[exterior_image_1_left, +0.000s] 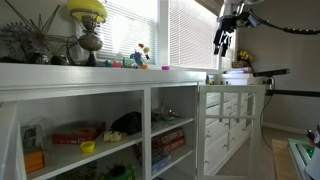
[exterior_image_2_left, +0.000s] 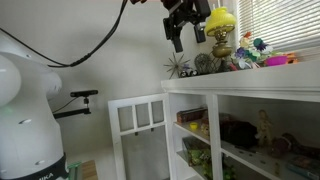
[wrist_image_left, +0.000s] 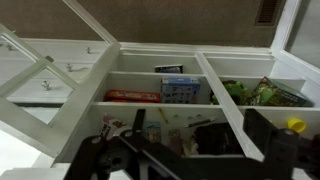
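My gripper (exterior_image_2_left: 188, 42) hangs high above the white cabinet, its two dark fingers spread apart and pointing down. Nothing sits between them. In exterior view 1 the same gripper (exterior_image_1_left: 222, 46) is at the upper right, clear of the countertop. From the wrist I look down past the open fingers (wrist_image_left: 265, 134) onto the cabinet's shelves. These hold a red box (wrist_image_left: 133, 97), a blue box (wrist_image_left: 180, 91), a black item (wrist_image_left: 214, 139) and a yellow cup (wrist_image_left: 296, 125). My gripper touches none of them.
Along the white countertop (exterior_image_1_left: 50, 75) stand a yellow lamp (exterior_image_1_left: 90, 30), a spiky plant (exterior_image_1_left: 32, 38) and small colourful items. A cabinet door (exterior_image_2_left: 138, 130) stands open. Stacked items (exterior_image_1_left: 238, 78) lie at the counter's far end. Open air surrounds my gripper.
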